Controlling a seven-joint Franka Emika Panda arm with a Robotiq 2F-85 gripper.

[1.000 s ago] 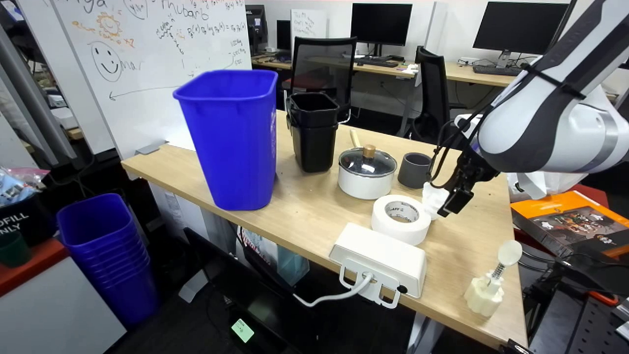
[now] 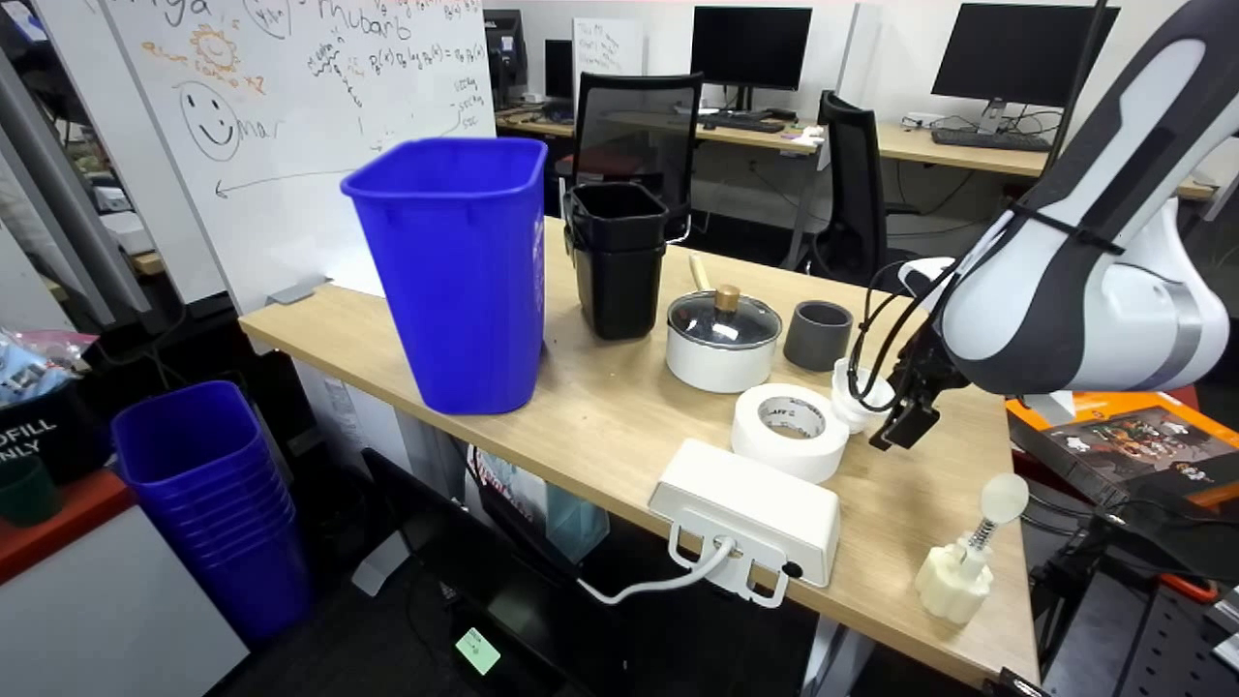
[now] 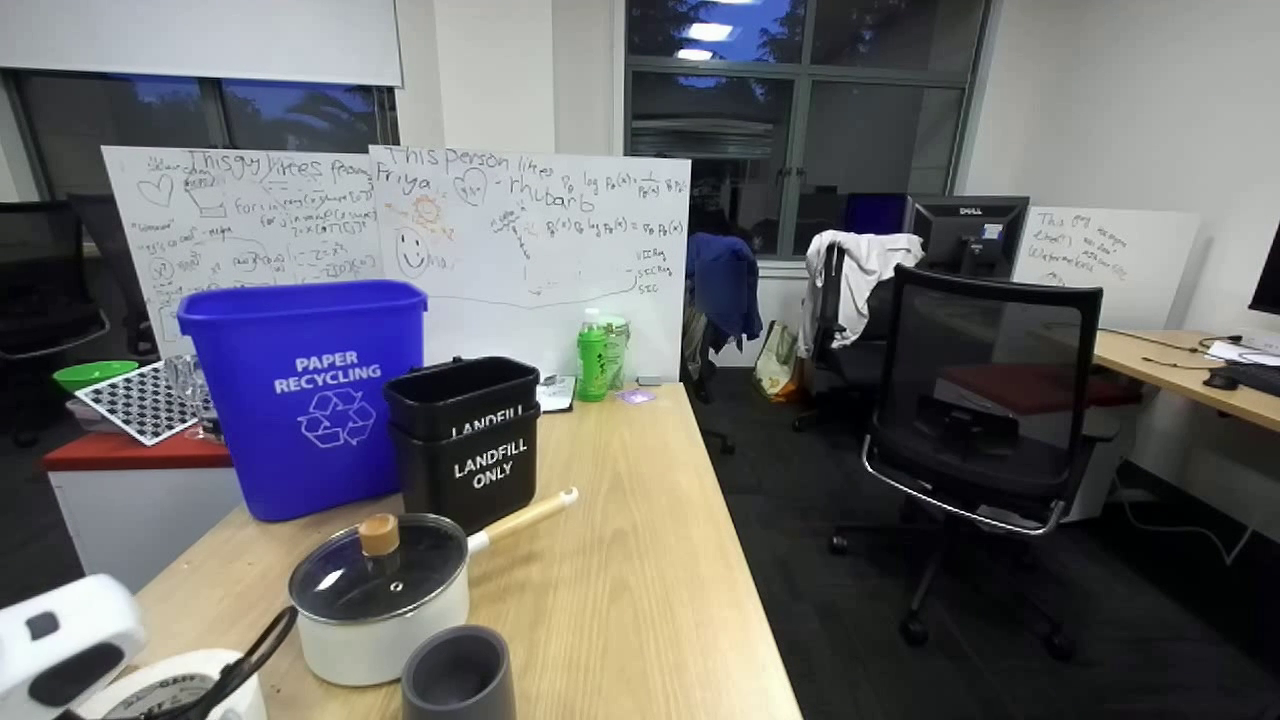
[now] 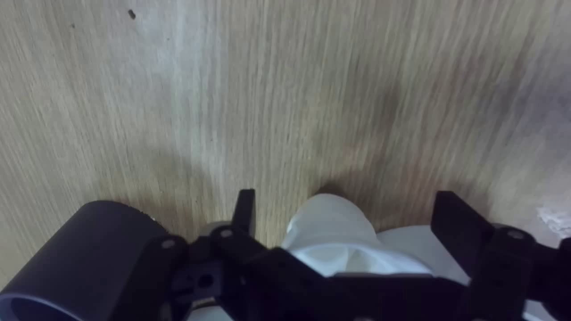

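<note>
My gripper stands open, its two dark fingers spread wide apart. A white cup-like piece (image 4: 329, 219) shows low between them in the wrist view, partly covered by the gripper's body; whether it touches a finger I cannot tell. From the first exterior view, the same white piece (image 2: 854, 407) is on the table beside the roll of white tape (image 2: 792, 428), with the gripper (image 2: 912, 424) close on its right. A dark grey cup (image 2: 818, 335) stands just behind, and appears at the lower left of the wrist view.
A white lidded pot (image 2: 722, 348), black landfill bins (image 2: 619, 279) and a blue recycling bin (image 2: 465, 279) occupy the table's far part. Toward the front are a white power box (image 2: 749, 505) and a cream brush-like object (image 2: 958, 581). Bare table (image 2: 929, 488) lies between that object and the gripper.
The arm and gripper have shifted slightly to the right and lower in the first exterior view. More of the white piece shows beside the tape. The table objects look unmoved.
</note>
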